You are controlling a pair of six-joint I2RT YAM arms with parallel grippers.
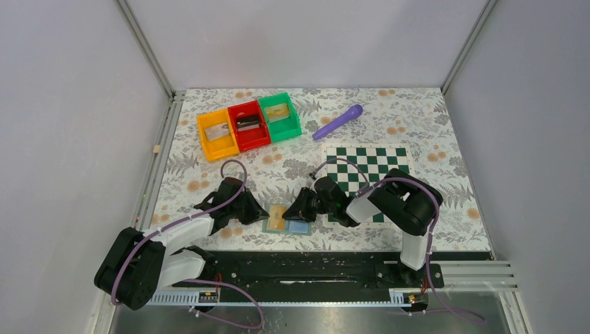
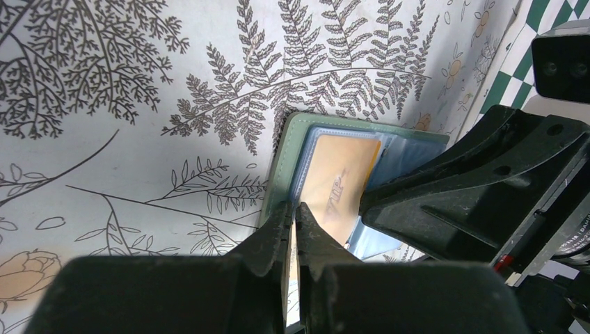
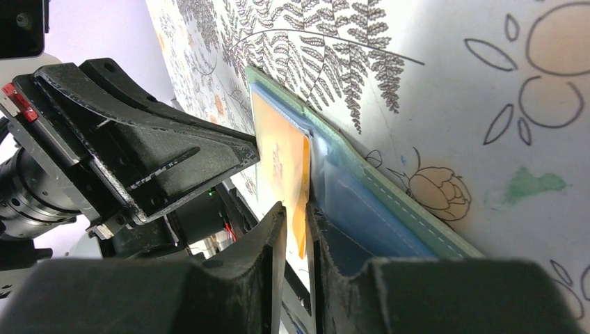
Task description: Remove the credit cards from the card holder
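Note:
A green-edged card holder (image 1: 266, 227) lies open on the table between my two grippers. Its left side carries a gold card (image 1: 275, 217) in a clear pocket; light blue covers the right side (image 1: 299, 227). My left gripper is shut, its tips down at the holder's left edge beside the card, with nothing visible between them. Over the card's opposite edge stands my right gripper, slightly open. The card's orange edge (image 3: 305, 167) runs to the gap between those fingertips and stands somewhat raised from the blue pocket; whether the pads touch it cannot be seen.
Yellow (image 1: 221, 147), red (image 1: 254, 138) and green (image 1: 285, 127) bins at the back left each contain a card-like item. A purple microphone-shaped object (image 1: 337, 123) lies at the back. A green checkered board (image 1: 369, 163) lies partly beneath the right arm.

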